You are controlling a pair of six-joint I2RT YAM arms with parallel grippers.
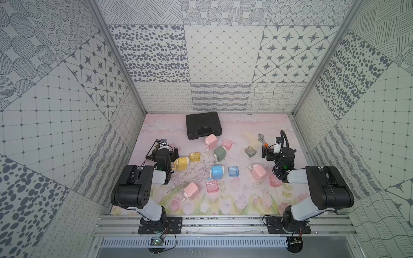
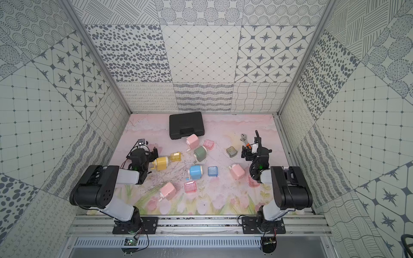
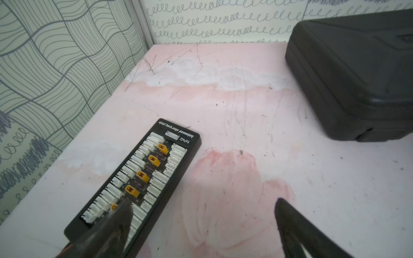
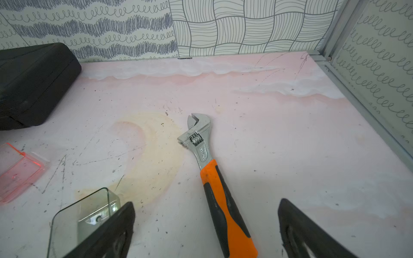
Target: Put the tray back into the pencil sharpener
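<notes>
Several pencil sharpeners lie on the table with clear trays apart from them: a yellow sharpener [image 1: 181, 163] and yellow tray [image 1: 195, 157], a blue sharpener [image 1: 217, 172] and blue tray [image 1: 233, 171], a green sharpener [image 1: 219, 154] and dark green tray [image 1: 250, 151]. Pink sharpeners lie at the back [image 1: 210, 141], front [image 1: 190, 190] and right [image 1: 258, 171], with pink trays [image 1: 227, 144] near them. My left gripper is open and empty above the table's left side. Also open and empty, my right gripper hangs at the right, over the wrench handle.
A black case [image 1: 204, 125] stands at the back. Under my left gripper lies a charging board [image 3: 142, 176]; an orange-handled wrench [image 4: 223, 202] lies below my right. The back right corner of the table is clear.
</notes>
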